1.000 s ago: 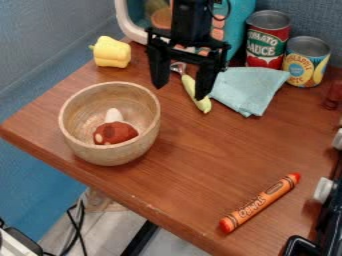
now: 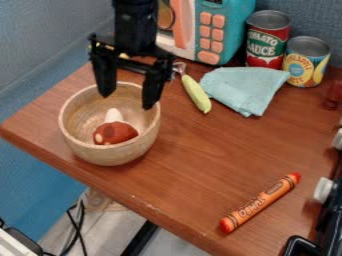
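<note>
My black gripper (image 2: 128, 86) hangs over the back part of a wooden bowl (image 2: 80, 126), its two fingers apart, with nothing seen between them. The bowl holds a reddish-brown round object (image 2: 115, 134) with a white piece (image 2: 112, 116) behind it. A yellow-green corn-like item (image 2: 197, 94) lies right of the bowl, and a folded pale-blue cloth (image 2: 243, 90) lies beyond it.
A tomato sauce can (image 2: 266, 45), a yellow-labelled can (image 2: 306, 66) and a teal toy microwave (image 2: 211, 30) stand at the back. An orange crayon (image 2: 261, 202) lies near the front right. The table's middle is clear.
My gripper has moved left and down, from above the corn-like item to over the bowl. The arm now hides the yellow bell pepper at the back left.
</note>
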